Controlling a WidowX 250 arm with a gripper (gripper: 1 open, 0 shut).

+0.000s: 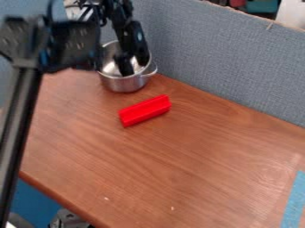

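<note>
A steel pot (125, 82) with side handles stands near the back left corner of the wooden table. My black gripper (124, 61) hangs over the pot with its lower end at or inside the opening, open by its look, though the fingertips are partly hidden against the dark arm. A red cylinder-like block (144, 110) lies on the table just in front of the pot, to the right.
Grey padded walls (226, 67) line the back and left of the table. A strip of blue tape (293, 200) is at the right edge. The front and right of the table are clear.
</note>
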